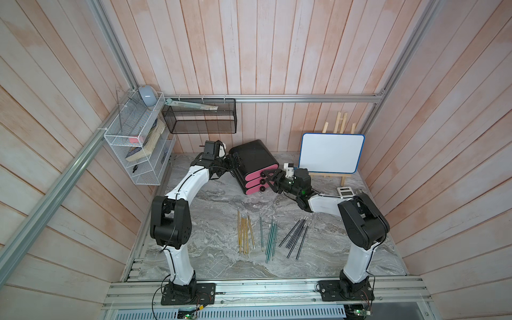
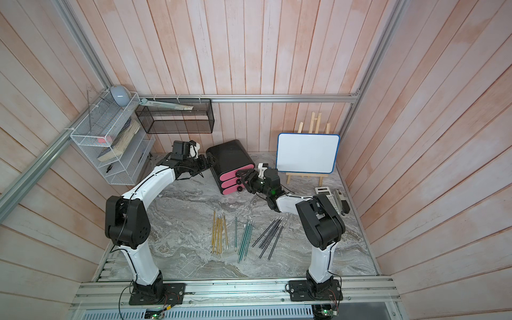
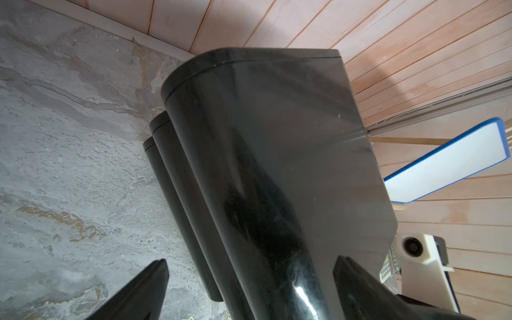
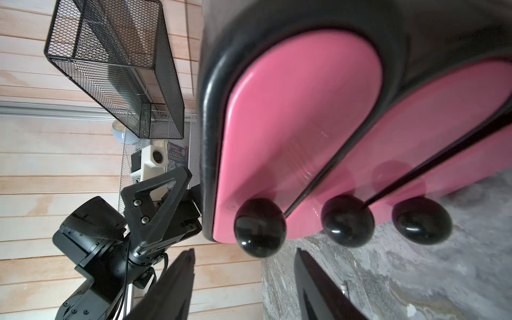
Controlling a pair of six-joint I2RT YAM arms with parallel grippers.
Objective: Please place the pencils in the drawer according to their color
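Observation:
A black drawer unit [image 1: 256, 154] with three pink-fronted drawers stands at the back, every drawer closed. In the right wrist view, the top drawer's round black knob [image 4: 260, 227] lies just ahead of my right gripper, which is open with its fingers apart and nothing gripped. At the unit's left side my left gripper is open too, its fingers spread before the black casing. Three groups of pencils lie on the table: yellow pencils [image 1: 244, 234] at left, teal pencils [image 1: 272, 240] in the middle, black pencils [image 1: 296, 239] at right.
A whiteboard [image 1: 331, 153] on an easel stands back right. On the left wall hangs a white wire rack [image 1: 154, 165]; a black mesh basket [image 1: 200, 126] is on the back wall. Bare table [image 1: 213, 213] lies between the unit and the pencils.

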